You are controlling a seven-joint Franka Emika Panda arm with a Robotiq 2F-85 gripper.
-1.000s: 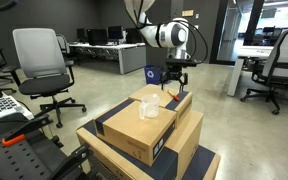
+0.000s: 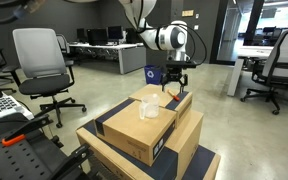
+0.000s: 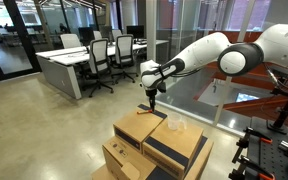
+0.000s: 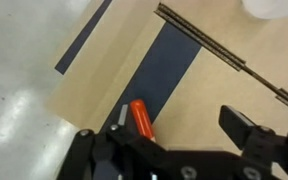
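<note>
A slim red marker-like object (image 4: 141, 118) lies on a dark strip of a cardboard box in the wrist view, close to the left finger of my gripper. The fingers stand open, and part of the red object is hidden behind the gripper body. In exterior view 1 the gripper (image 2: 174, 78) points down over the far box, with the red object (image 2: 176, 97) just below. A translucent white container (image 2: 149, 107) stands nearer on the boxes. Exterior view 2 shows the same container (image 3: 176, 121) to the right of the gripper (image 3: 152, 99).
Several cardboard boxes (image 2: 136, 132) with dark strips make the raised work surface, with seams and edges between them. Open floor (image 3: 54, 135) surrounds them. Office chairs (image 2: 44, 78) and desks stand farther off.
The arm's upper part has shifted at the top of exterior view 1. The gripper stays near the same spot above the far box; the red object and container look unmoved.
</note>
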